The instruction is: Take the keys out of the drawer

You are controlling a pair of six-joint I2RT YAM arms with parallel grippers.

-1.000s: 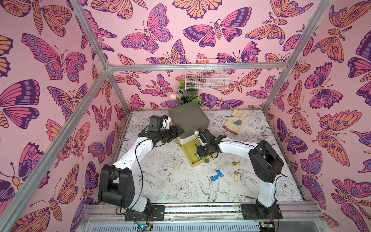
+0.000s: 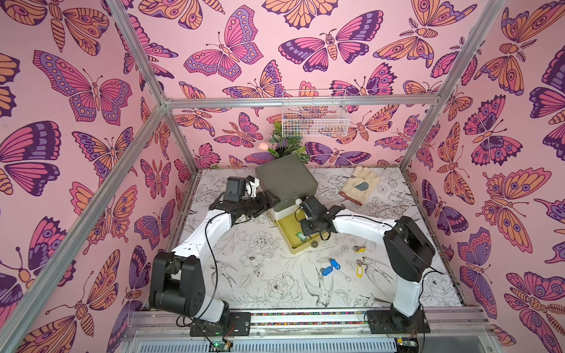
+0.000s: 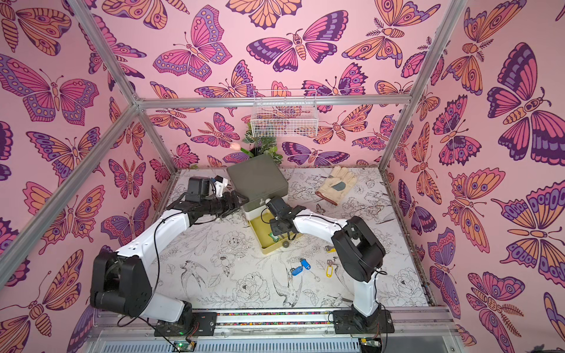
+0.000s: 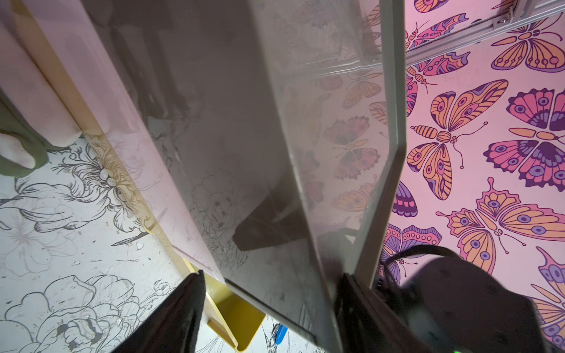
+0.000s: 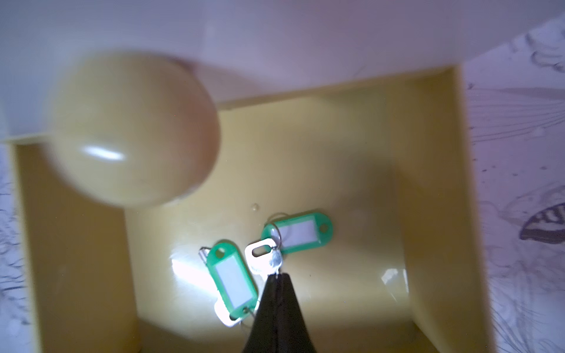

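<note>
The grey-topped box (image 2: 286,176) has its yellow drawer (image 2: 290,236) pulled out toward the front. Two green-tagged keys lie inside. My left gripper (image 2: 270,199) is at the box's left front corner, fingers apart on either side of it (image 4: 264,311); whether they press on it is unclear. My right gripper is over the drawer, shut, fingertips at a silver key between the tags, nothing visible held. The pale round drawer knob (image 5: 132,126) is close to the right wrist camera.
Blue tags (image 2: 329,269) and yellow tags (image 2: 359,269) lie on the table in front of the drawer. A glove (image 2: 362,182) lies at the back right, a plant (image 2: 288,144) behind the box. The front left of the table is clear.
The left arm has hardly moved.
</note>
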